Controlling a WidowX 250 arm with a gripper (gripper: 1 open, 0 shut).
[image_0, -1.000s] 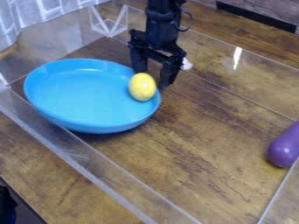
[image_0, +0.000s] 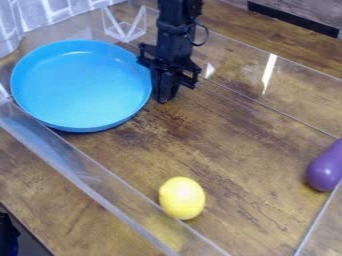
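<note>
A blue round plate (image_0: 75, 84) lies in the upper left of the wooden surface. My black gripper (image_0: 163, 78) is at its right rim, low over the table; whether its fingers are closed on the rim is unclear. A yellow lemon-like object (image_0: 182, 197) sits alone on the wood in the lower middle, off the plate. A purple eggplant-like object (image_0: 325, 165) lies at the right edge.
Clear plastic walls border the work area, with one strip (image_0: 94, 185) along the lower left. The middle and right of the wooden surface (image_0: 234, 135) are mostly free.
The yellow object has moved from beside the gripper down to the lower middle of the table.
</note>
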